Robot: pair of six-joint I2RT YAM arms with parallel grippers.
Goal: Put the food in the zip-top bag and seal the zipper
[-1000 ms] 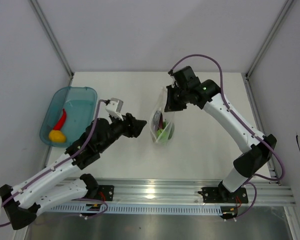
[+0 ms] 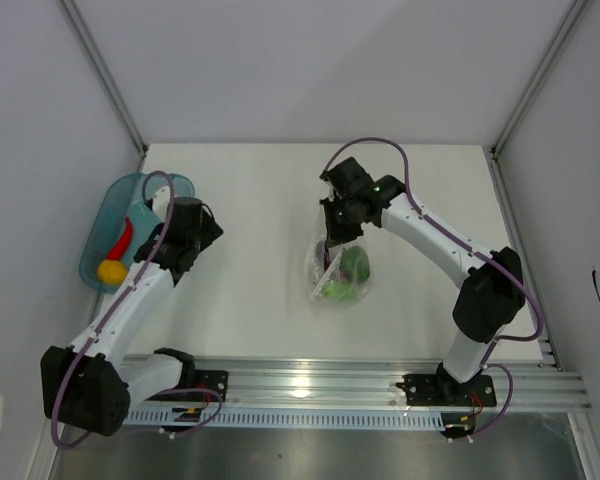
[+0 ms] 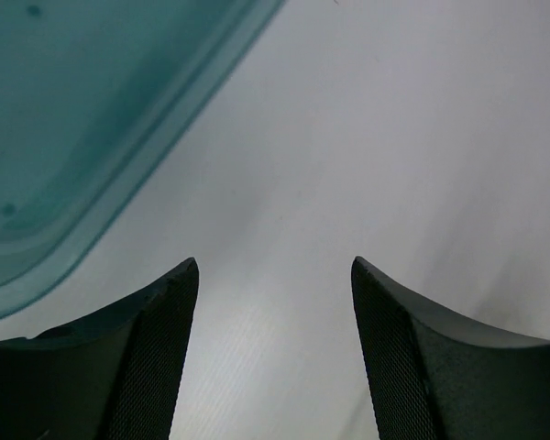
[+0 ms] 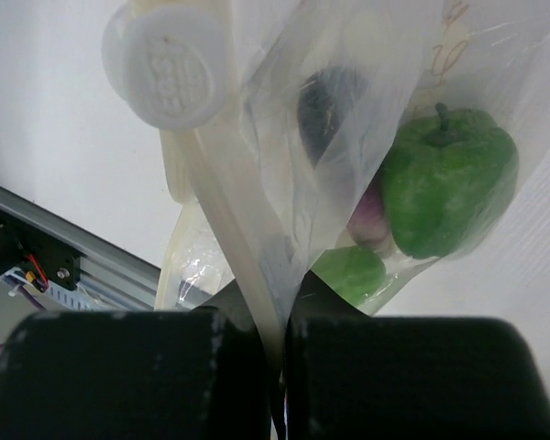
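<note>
A clear zip top bag (image 2: pixel 325 277) stands near the middle of the table, holding a green pepper (image 4: pixel 451 183), a lighter green item (image 4: pixel 351 272) and something dark purple (image 4: pixel 329 107). My right gripper is shut on the bag's edge, with the film running up between its fingers; a white slider (image 4: pixel 172 69) shows near that edge. Over the right side of the teal bin (image 2: pixel 105 205) hangs my left gripper (image 2: pixel 212 225), its fingers apart and empty in the left wrist view. A red chili (image 2: pixel 121 240) and a yellow item (image 2: pixel 112 272) lie in the bin.
Bare white table (image 2: pixel 260 200) separates the bin from the bag. The right side of the table is clear too. A metal rail (image 2: pixel 310 372) runs along the front edge.
My left gripper has swung left, from beside the bag to the bin. The right gripper came down and the bag with it, so the bag now rests lower on the table.
</note>
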